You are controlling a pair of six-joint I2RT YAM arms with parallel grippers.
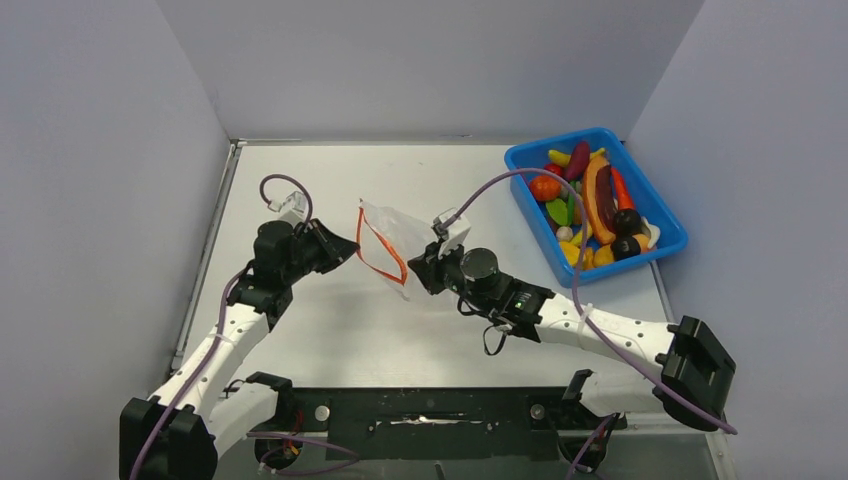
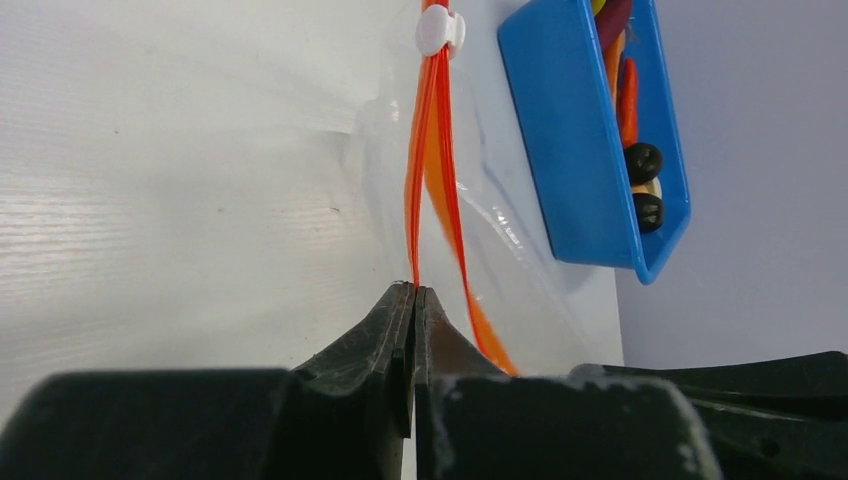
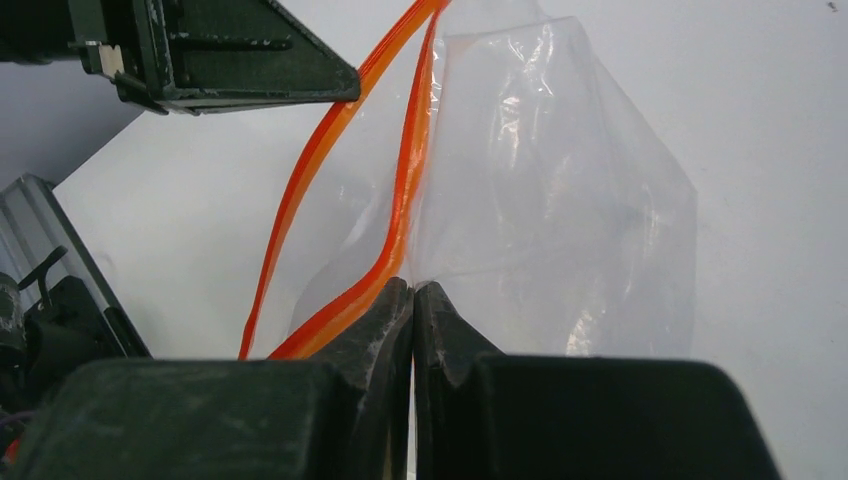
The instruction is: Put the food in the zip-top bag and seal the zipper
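Note:
A clear zip top bag (image 1: 398,228) with an orange zipper strip (image 1: 390,256) hangs between my two grippers, its mouth spread into a loop. On the strip's left side my left gripper is shut, pinching one orange band. Opposite it, my right gripper is shut on the clear film beside the other band. A white slider (image 2: 434,32) sits at the far end of the zipper, where the bands meet. No food shows inside the bag. The food (image 1: 598,200) lies in the blue bin (image 1: 649,222).
The blue bin stands at the back right of the white table, beyond the right arm (image 1: 600,330). Bare table (image 1: 330,330) lies in front of the bag and between the arms. Grey walls close off the left, back and right.

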